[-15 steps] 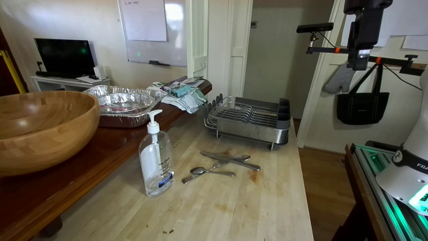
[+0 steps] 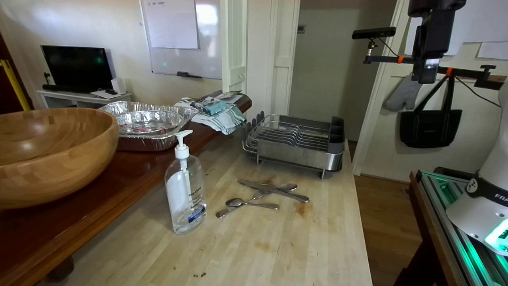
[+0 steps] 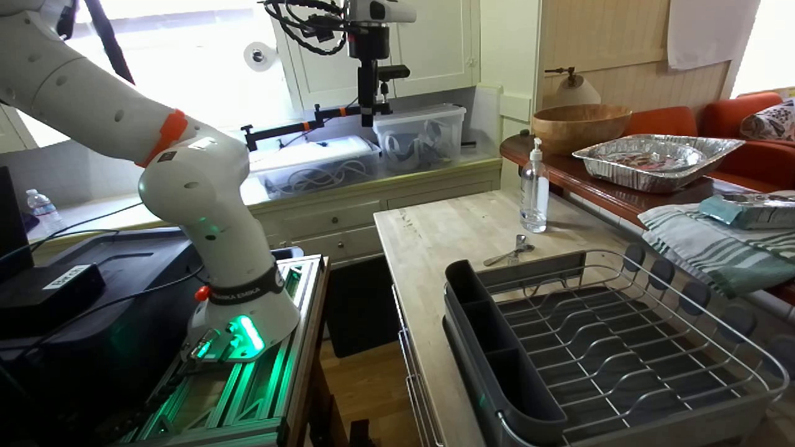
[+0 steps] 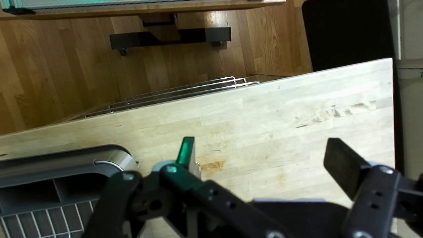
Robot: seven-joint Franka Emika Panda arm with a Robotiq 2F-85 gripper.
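High over the counter, my gripper is open, its two dark fingers spread wide with nothing between them. In exterior view 1 the gripper (image 2: 425, 71) appears at the upper right, well apart from everything on the counter. Several pieces of cutlery lie loosely crossed on the wood: a knife (image 2: 281, 190) and a spoon (image 2: 234, 202) show clearly. The wrist view mostly hides the cutlery behind the gripper body. Behind it stands a metal dish rack (image 2: 288, 153), apparently empty, with a grey compartmented caddy (image 3: 514, 369) along one side.
A clear pump bottle (image 2: 186, 200) stands upright beside the cutlery. On the higher brown ledge sit a wooden bowl (image 2: 57, 147), foil trays (image 2: 150, 121) and a striped towel (image 2: 224, 121). The front of the wooden counter (image 2: 285, 252) is clear.
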